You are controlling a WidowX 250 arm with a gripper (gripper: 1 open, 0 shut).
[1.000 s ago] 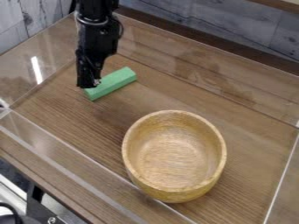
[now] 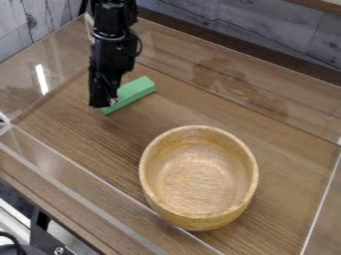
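Note:
The black robot arm reaches down from the top left. Its gripper (image 2: 99,100) is low at the left end of a green block (image 2: 134,92), which lies flat on the wooden table and is partly covered by the arm. The fingers look shut; whether anything is between them is too small to tell.
A large empty pale bowl (image 2: 198,175) stands at the lower right of the wooden table (image 2: 253,80). The middle and back right of the table are clear. The table's edge runs along the lower left.
The arm has shifted slightly at the green block, which now shows a little less around the gripper. The bowl has not moved.

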